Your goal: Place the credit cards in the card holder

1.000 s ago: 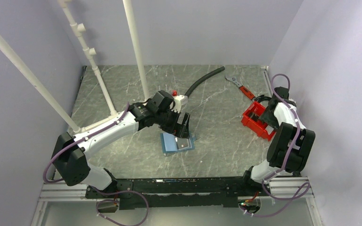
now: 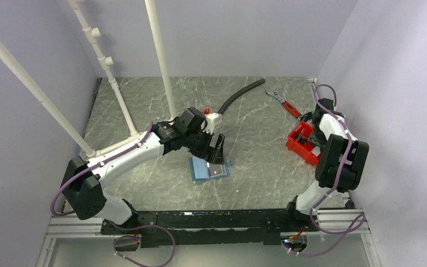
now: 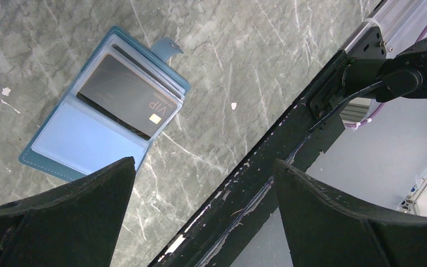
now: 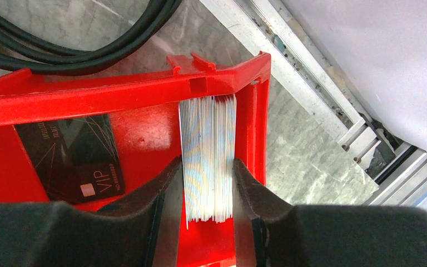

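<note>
On the table's near side the blue card holder (image 3: 89,146) lies unfolded, with a dark VIP card (image 3: 128,92) in its pocket. Above it, in the left wrist view, my left gripper is open and empty. At the right of the table stands a red box (image 2: 298,149). Inside, a tight stack of white-edged cards (image 4: 207,144) stands on edge at the box's right end. The fingers of my right gripper press on both sides of this stack. A dark VIP card (image 4: 69,158) lies flat in the box, left of the stack.
A wrench (image 2: 283,103) with a red handle and a black tube (image 2: 241,95) lie at the back. Black cable loops (image 4: 78,58) pass behind the box. The right wall is close to the right arm. Bare table lies between holder and box.
My right arm has shifted slightly left in the top view, and the red box has moved very slightly to the right. The left arm and the holder have stayed still.
</note>
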